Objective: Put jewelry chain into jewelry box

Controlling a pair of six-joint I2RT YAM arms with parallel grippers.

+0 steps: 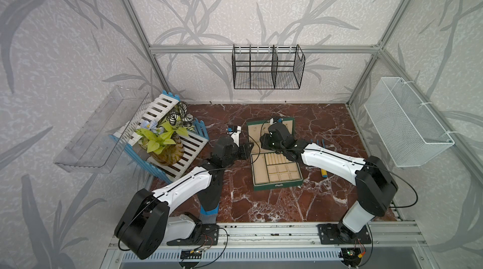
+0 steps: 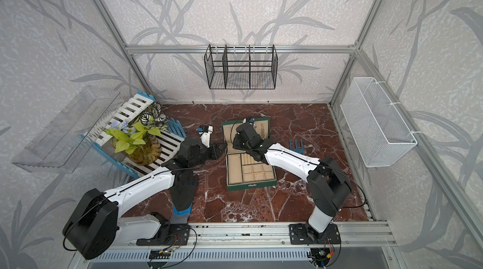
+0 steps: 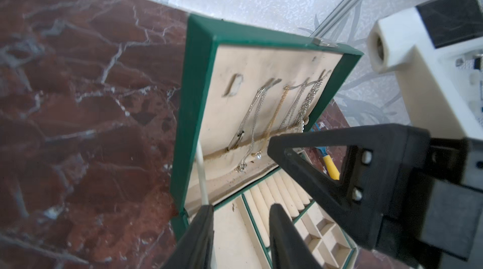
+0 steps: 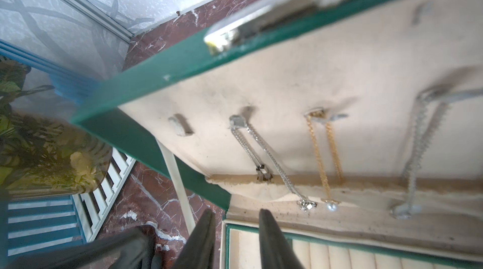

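Observation:
The green jewelry box (image 1: 276, 184) stands open on the marble table, cream compartments in front, lid (image 3: 200, 62) raised behind. Inside the lid hang several chains: a silver one (image 4: 271, 158), a gold one (image 4: 317, 150) with a pearl pendant, and more silver ones. My left gripper is at the box's left, its fingers apart with nothing clear between them. My right gripper is over the box, facing the lid below the hanging chains, its fingers apart and empty. I see no loose chain outside the box.
A planter with plants (image 1: 171, 148) is at the left. A dark glove (image 2: 183, 193) lies front left; a blue garden fork (image 2: 296, 148) lies right of the box. A black wire basket (image 1: 266, 80) hangs on the back wall. The table is clear behind and in front of the box.

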